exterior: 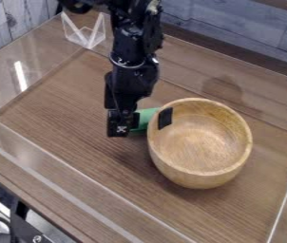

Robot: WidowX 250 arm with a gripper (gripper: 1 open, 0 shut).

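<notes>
My black gripper (139,120) reaches down from the top centre of the camera view, open, its fingers around a green object (145,115) at the left rim of a round beige bowl (200,142). A black patch is at the bowl's rim; the green object is partly hidden behind the fingers and bowl.
Bare wooden table (57,133) fills the left, front and back right. A clear acrylic stand (84,30) stands at the back left. A black cable lies at the front-left corner, off the table's edge.
</notes>
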